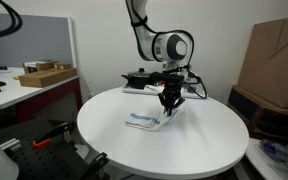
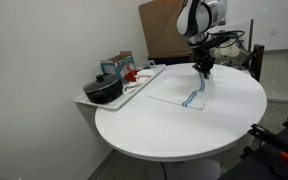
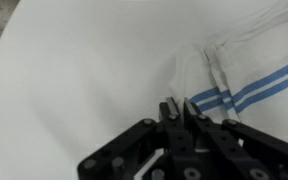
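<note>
A white cloth with blue stripes (image 2: 195, 97) lies on the round white table, part of it flat and part drawn up off the surface. My gripper (image 1: 171, 106) is shut on the raised part, a little above the tabletop. In the wrist view the cloth (image 3: 249, 85) bunches up to the fingertips of the gripper, and its striped part stretches off to the right. Exterior view 2 shows the gripper (image 2: 203, 74) at the top of the lifted fold.
The round table (image 1: 114, 150) is clear in front. A black lidded pot (image 2: 106, 90) stands on a tray at the table's far side from the arm, with red and white items (image 2: 139, 76) beside it. Cardboard boxes (image 1: 46, 76) lie off the table.
</note>
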